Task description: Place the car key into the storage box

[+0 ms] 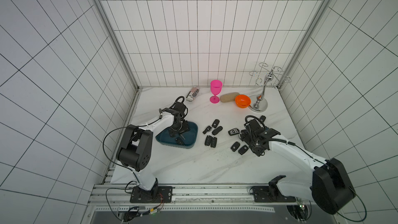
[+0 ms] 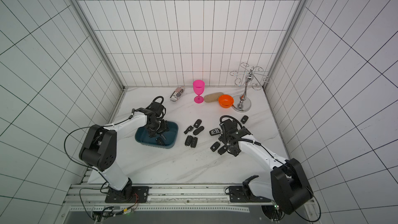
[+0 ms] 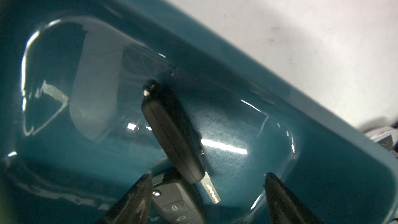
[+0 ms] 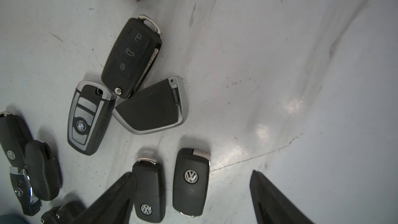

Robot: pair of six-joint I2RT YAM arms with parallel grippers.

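The dark teal storage box (image 1: 192, 141) stands at the left of the table. Two black car keys rest inside it: a plain one with its blade out (image 3: 172, 134) leans across a key with grey buttons (image 3: 177, 203). My left gripper is open over the box, its fingers apart and both keys lower down. On the right, my right gripper hangs open above the table. Two VW keys (image 4: 190, 181) lie between its fingers, unheld. Farther off are a flip key (image 4: 130, 56), a silver-edged key (image 4: 151, 107) and a BMW key (image 4: 89, 118).
More loose keys (image 1: 210, 141) lie between the box and the right arm. Along the back are a can (image 1: 192, 93), a pink goblet (image 1: 216, 87), an orange bowl (image 1: 242, 101) and a metal stand (image 1: 259, 103). The front middle of the table is clear.
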